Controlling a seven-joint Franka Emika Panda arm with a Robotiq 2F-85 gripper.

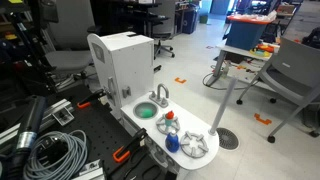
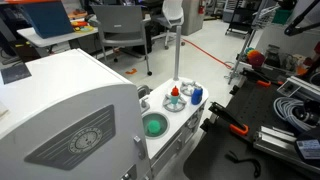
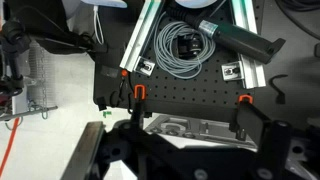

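Note:
The black gripper stands open along the lower edge of the wrist view, with nothing held between its fingers. It faces down over the dark table (image 3: 190, 98). A white toy kitchen counter (image 1: 190, 116) carries a green bowl (image 1: 146, 110) in its sink, a red object (image 1: 169, 115) on a stove burner, and a blue object (image 1: 172, 142) at the near edge. From the other side, the red object (image 2: 175, 91) and blue object (image 2: 196, 95) appear apart from each other. Neither shows clearly in the wrist view.
A coiled grey cable (image 3: 185, 50) lies on the dark table beside metal rails and orange clamps (image 3: 139, 92). A tall white cabinet (image 1: 122, 62) rises at one end of the counter, with a faucet (image 1: 154, 87) near it. Chairs (image 1: 289, 72) stand behind on open floor.

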